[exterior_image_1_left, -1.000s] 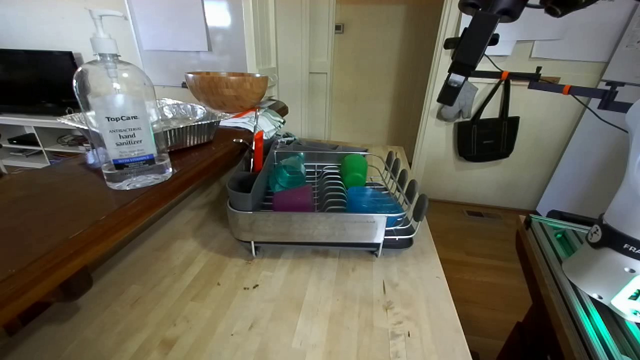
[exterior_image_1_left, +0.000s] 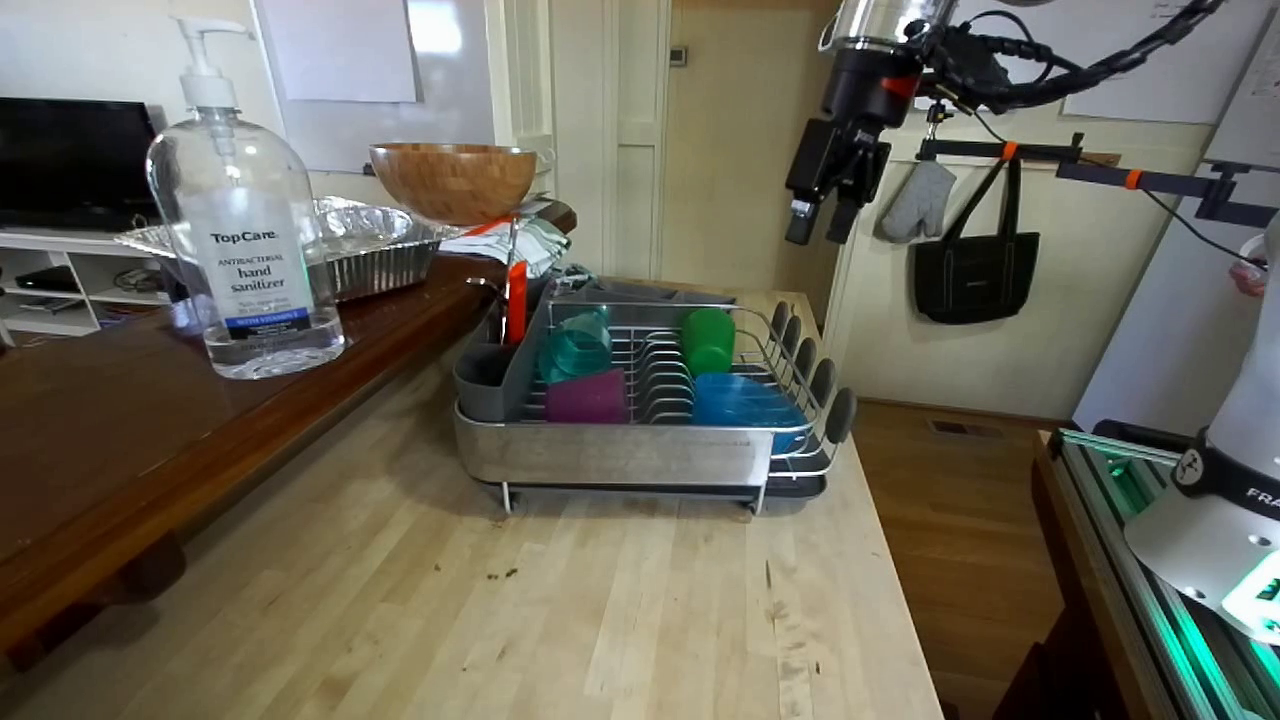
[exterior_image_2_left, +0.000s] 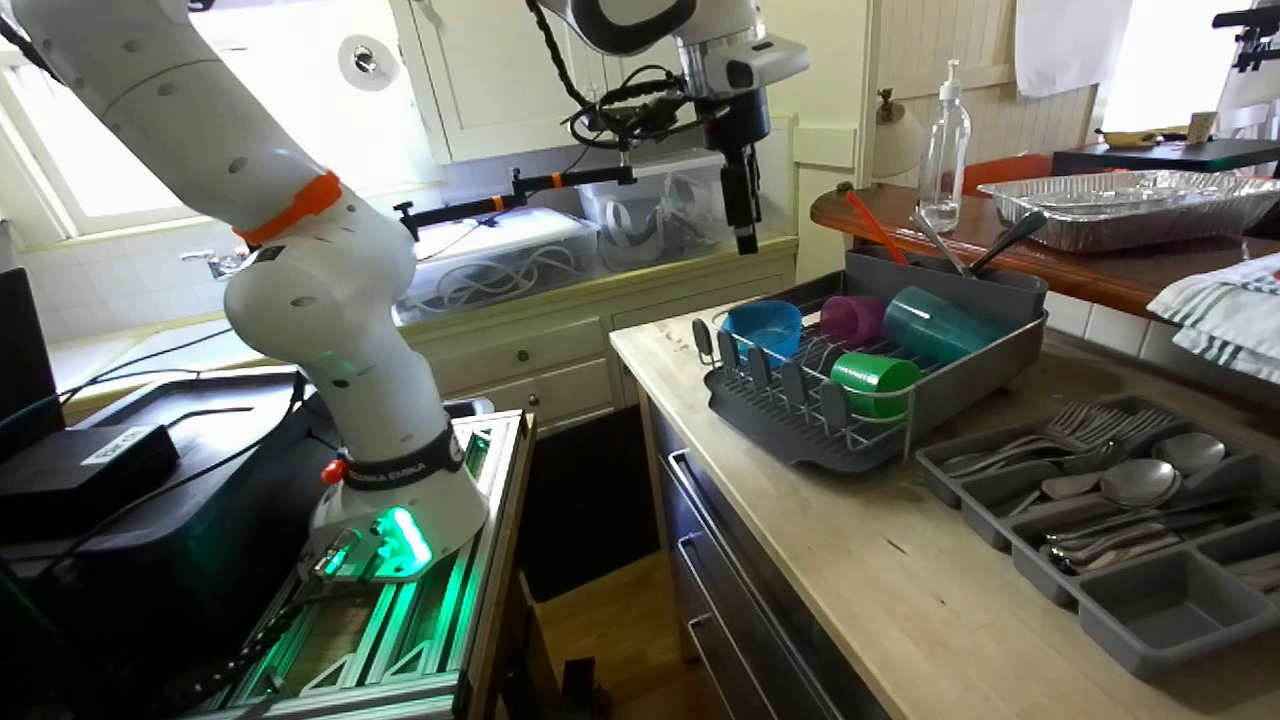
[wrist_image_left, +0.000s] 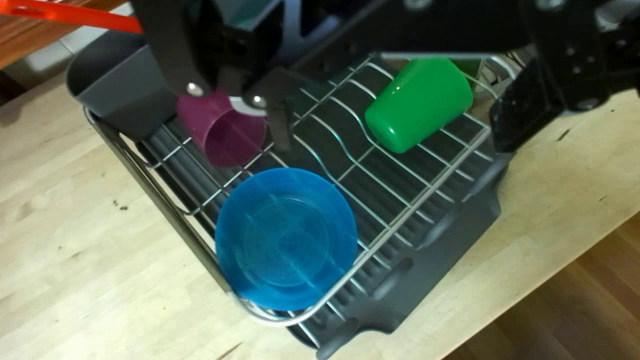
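Observation:
My gripper (exterior_image_1_left: 822, 224) hangs in the air above and to the right of the dish rack (exterior_image_1_left: 614, 456), its fingers apart and nothing between them. Inside the rack, the wrist view shows a blue bowl (wrist_image_left: 286, 240), a purple cup (wrist_image_left: 231, 135) lying tilted and a green cup (wrist_image_left: 420, 105) on its side. From that overhead angle the green cup appears in the gap between the fingers, well below them. A teal cup (exterior_image_2_left: 938, 324) lies by the utensil holder in exterior view 2; the gripper's body blocks that area in the wrist view.
A grey cutlery tray (exterior_image_2_left: 1182, 606) sits on the counter beside the rack. Utensils stick up from the rack's holder, including a red-handled one (exterior_image_1_left: 516, 302). A sanitizer bottle (exterior_image_1_left: 246, 240) and wooden bowl (exterior_image_1_left: 453, 180) occupy the higher brown table. The counter's front (exterior_image_1_left: 624, 612) is clear.
My gripper has moved left in exterior view 1, closer to the rack, and has turned so both fingers show. The rack and its dishes look unmoved.

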